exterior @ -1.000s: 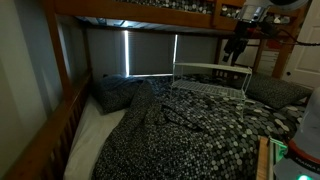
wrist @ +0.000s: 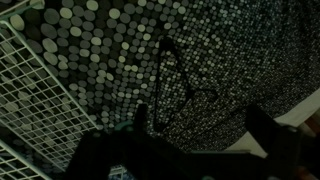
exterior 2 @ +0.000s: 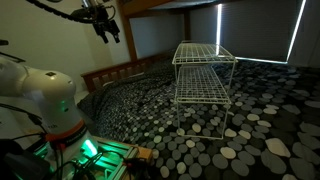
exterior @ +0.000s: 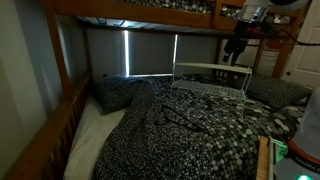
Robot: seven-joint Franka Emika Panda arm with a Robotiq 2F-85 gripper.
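My gripper hangs high in the air, pointing down, above the bed and well clear of it. In the wrist view its two dark fingers stand wide apart at the bottom edge, with nothing seen between them: it is open. Below lies a bed cover with a pattern of grey and white dots on black. A thin black looped item, perhaps a hanger or strap, rests on that cover; its exact kind is unclear.
A white two-tier wire rack stands on the bed, close to the arm in the first exterior view. Wooden bunk rails edge the bed, and an upper bunk spans above. The dotted cover has wide free room.
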